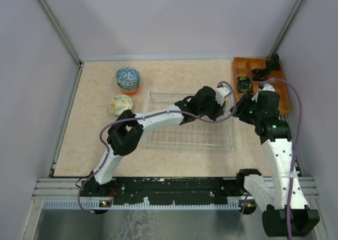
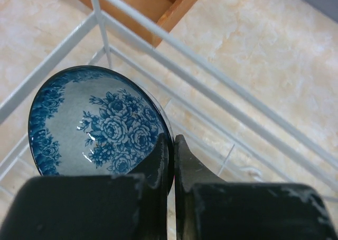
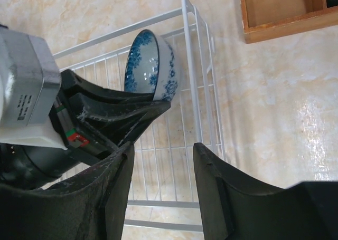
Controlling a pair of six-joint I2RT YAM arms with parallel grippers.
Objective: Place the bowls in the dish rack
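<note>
In the back right corner of the white wire dish rack [image 1: 179, 144] stands a blue-flowered bowl [image 2: 100, 124], tipped up on its side. My left gripper is shut on the bowl's rim, and the right wrist view shows its fingers [image 3: 150, 105] pinching the lower edge of the bowl [image 3: 142, 66]. From above, the left arm mostly hides this bowl. My right gripper stands open beside the rack's right end, nothing between its fingers. A stack of blue-patterned bowls [image 1: 128, 76] rests on the table at the back left.
An orange bowl [image 1: 130, 90] sits under the stack, and a floral plate [image 1: 121, 104] lies in front. At the back right is a wooden compartment box [image 1: 240, 66] holding dark rolled items. Bare table shows at the front left. The rack's right rail [image 3: 193, 82] rises close to the bowl.
</note>
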